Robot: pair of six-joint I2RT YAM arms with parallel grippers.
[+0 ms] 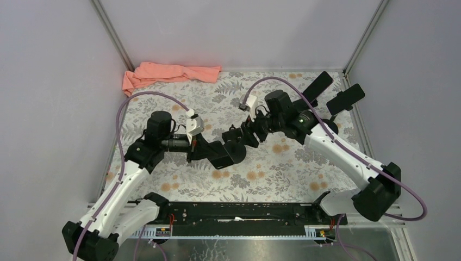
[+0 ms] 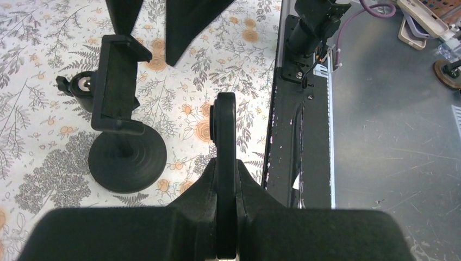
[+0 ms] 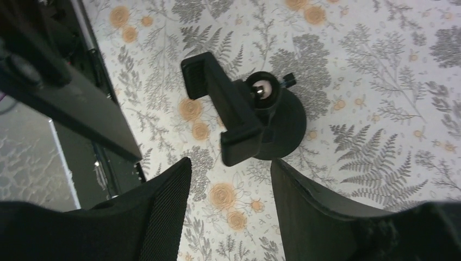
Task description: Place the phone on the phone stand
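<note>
My left gripper is shut on a black phone (image 2: 225,130), held edge-on to the left wrist camera. In the top view the phone (image 1: 217,157) hangs just left of the stand. The black phone stand (image 2: 128,163) has an empty tilted cradle (image 3: 234,109) on a round base, with a knob at the hinge. My right gripper is part open just short of the cradle, with nothing between its fingertips. In the top view that gripper (image 1: 251,138) is right beside the stand.
Two other black devices (image 1: 318,87) (image 1: 345,99) stand at the back right. A pink cloth (image 1: 168,72) lies along the back left. The patterned table (image 1: 190,98) is clear around the stand. The dark front rail (image 1: 239,212) runs along the near edge.
</note>
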